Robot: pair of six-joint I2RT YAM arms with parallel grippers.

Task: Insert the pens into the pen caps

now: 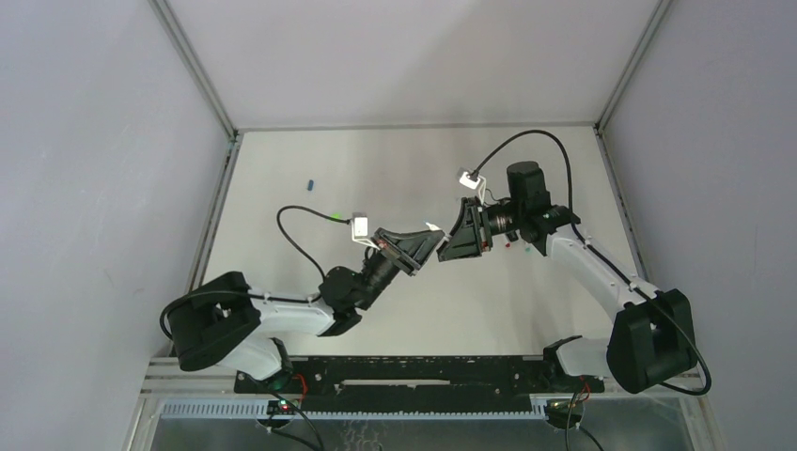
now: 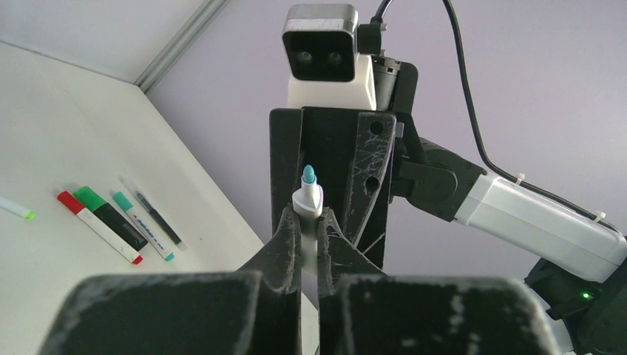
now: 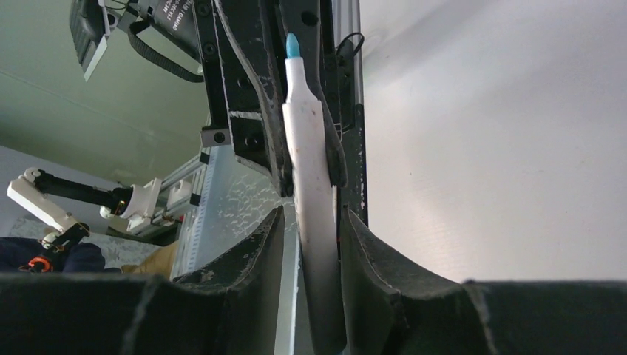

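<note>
In the left wrist view a white pen (image 2: 307,201) with a light-blue tip stands between the fingertips of my left gripper, which is shut on it. The same pen (image 3: 307,140) runs lengthwise through the right wrist view, tip away from that camera. Its near end lies between the fingers of my right gripper, which stand apart with gaps beside the pen. From above, both grippers meet over the middle of the table. A small blue piece, apparently a cap (image 1: 310,185), lies alone at the back left.
On the table at the right lie a red-ended pen (image 2: 107,233), a green-and-black marker (image 2: 118,222), a teal-ended pen (image 2: 144,225) and a thin dark pen (image 2: 159,218). A light-green-ended pen (image 2: 15,208) lies apart from them. The table's front middle is clear.
</note>
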